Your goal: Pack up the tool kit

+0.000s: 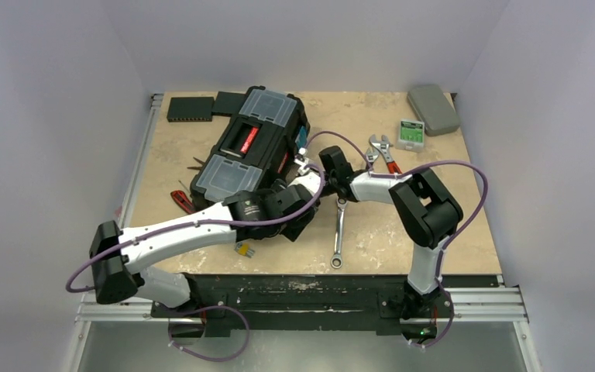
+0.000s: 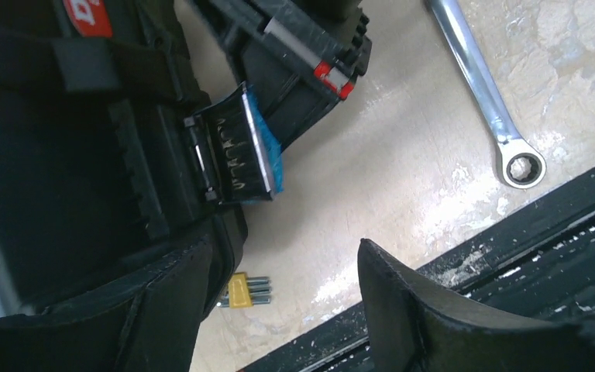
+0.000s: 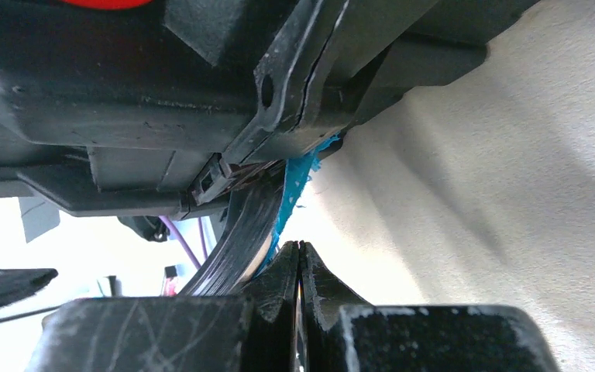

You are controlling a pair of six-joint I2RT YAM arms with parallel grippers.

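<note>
The black toolbox (image 1: 248, 139) with clear-lidded compartments lies tilted across the back left of the table. In the left wrist view its dark side (image 2: 62, 186) fills the left, with a small hinged latch-like flap (image 2: 236, 143) backed in blue. My left gripper hangs beside it, part open, nothing between its fingers. My right gripper is shut, low against the toolbox's side, beside a blue strip (image 3: 294, 186); nothing shows between its fingertips. A ratchet wrench (image 1: 339, 232) lies on the table to the right.
Adjustable wrenches (image 1: 383, 151), a battery box (image 1: 410, 133) and a grey case (image 1: 432, 108) sit at the back right. A red-handled tool (image 1: 182, 201), dark trays (image 1: 190, 109) and a small yellow item (image 1: 244, 249) lie around the toolbox. Front right is clear.
</note>
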